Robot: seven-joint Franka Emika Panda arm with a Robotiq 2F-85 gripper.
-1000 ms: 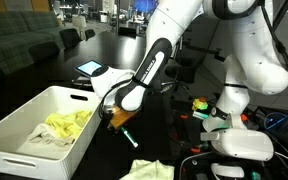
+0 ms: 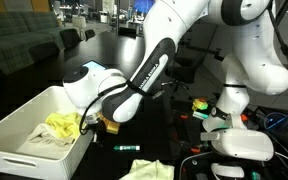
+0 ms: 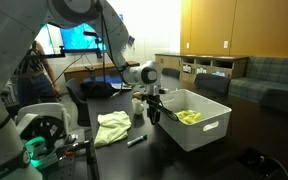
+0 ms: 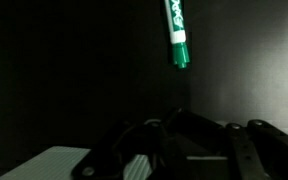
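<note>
A green-and-white marker point(image 2: 127, 148) lies on the dark table, right of the white box. In the wrist view the marker point(image 4: 177, 35) shows near the top, green cap toward the gripper and clearly apart from it. My gripper point(image 2: 88, 128) hangs low beside the box's right wall, to the left of the marker. Dark fingers fill the bottom of the wrist view; the gripper looks shut there, with nothing seen between its tips. From the other side, the gripper point(image 3: 152, 117) is between the marker point(image 3: 137, 140) and the box.
The white box point(image 3: 206, 132) holds a yellow cloth point(image 2: 62, 124) and a pale one. A pale yellow cloth point(image 2: 150, 170) lies flat at the table's front, near the marker. Dark table right of the marker is clear.
The gripper has shifted left, toward the box wall, away from the marker. The marker was slanted a second ago and now lies nearly crosswise, a little nearer the front.
</note>
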